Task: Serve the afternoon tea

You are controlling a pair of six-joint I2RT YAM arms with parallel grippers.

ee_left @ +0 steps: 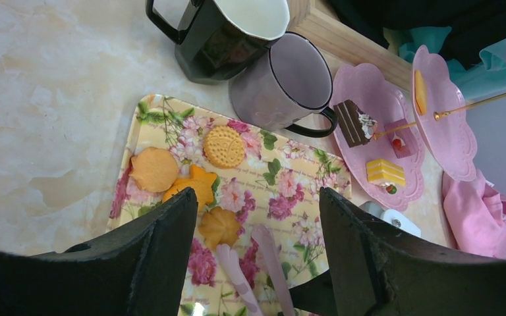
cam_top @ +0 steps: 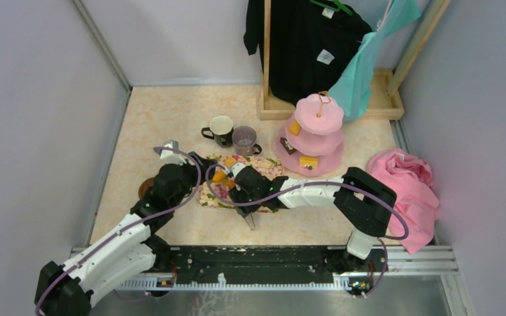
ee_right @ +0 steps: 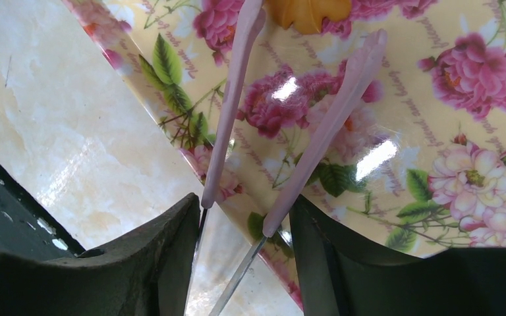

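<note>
A floral tray (cam_top: 267, 168) holds several cookies, among them a round biscuit (ee_left: 223, 146) and an orange cookie (ee_left: 196, 187). My left gripper is open above it, nothing between its fingers. My right gripper is over the tray's front edge, with pink-tipped tongs (ee_right: 323, 131) held between its fingers, their tips near a flower-shaped orange cookie (ee_right: 306, 13). A black mug (ee_left: 217, 56) and a grey mug (ee_left: 263, 92) stand behind the tray. The pink tiered stand (cam_top: 319, 113) carries cake pieces, right of the mugs.
A wooden rack (cam_top: 267, 79) with clothes stands at the back. A pink cloth (cam_top: 402, 191) lies at the right. Bare table (cam_top: 158, 112) shows at the back left and front. A brown round object is partly hidden by the left arm.
</note>
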